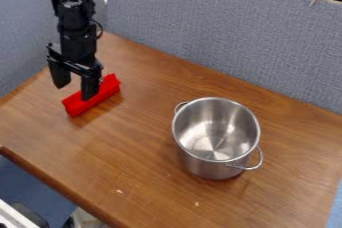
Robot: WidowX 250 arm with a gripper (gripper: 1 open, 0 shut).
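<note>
A red elongated block (95, 95) lies at the left side of the wooden table (147, 172). My black gripper (75, 79) hangs from the top left, low over the block, with one finger in front of part of it; whether it is open or shut on anything is unclear. A steel pot (215, 137) with two wire handles stands empty at the right of the table.
Grey padded panels (227, 37) border the table at the back and left. The middle of the table between block and pot is clear, as is the front.
</note>
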